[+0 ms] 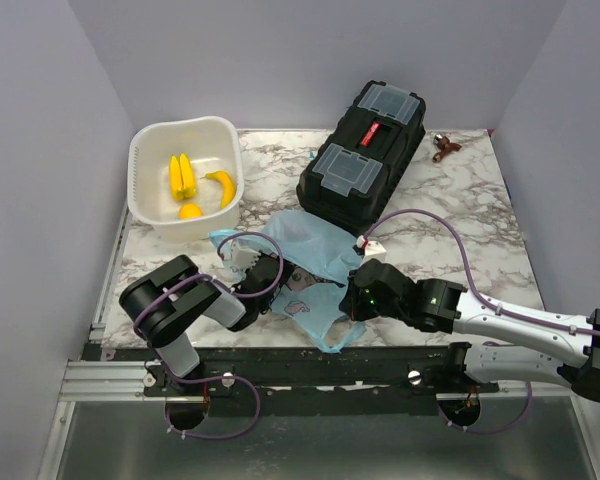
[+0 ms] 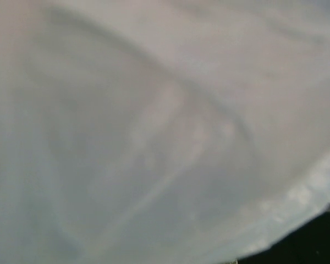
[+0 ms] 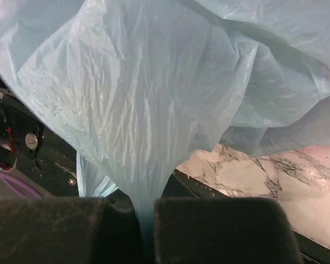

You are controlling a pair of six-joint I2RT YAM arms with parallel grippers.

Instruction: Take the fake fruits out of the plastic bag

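The light blue plastic bag point(image 1: 310, 243) lies crumpled on the marble table, its mouth held up. My left gripper point(image 1: 285, 268) reaches into the bag, its fingertips hidden; the left wrist view is filled by blurred translucent plastic point(image 2: 154, 132), so whether the gripper is open or shut does not show there. My right gripper is shut on a gathered fold of the bag point(image 3: 126, 99) at its right side. No fruit shows clearly inside the bag.
A white bin point(image 1: 142, 170) at the back left holds several bananas point(image 1: 223, 187) and an orange fruit point(image 1: 190, 211). A black toolbox point(image 1: 365, 150) stands behind the bag. The marble table's back right is mostly clear.
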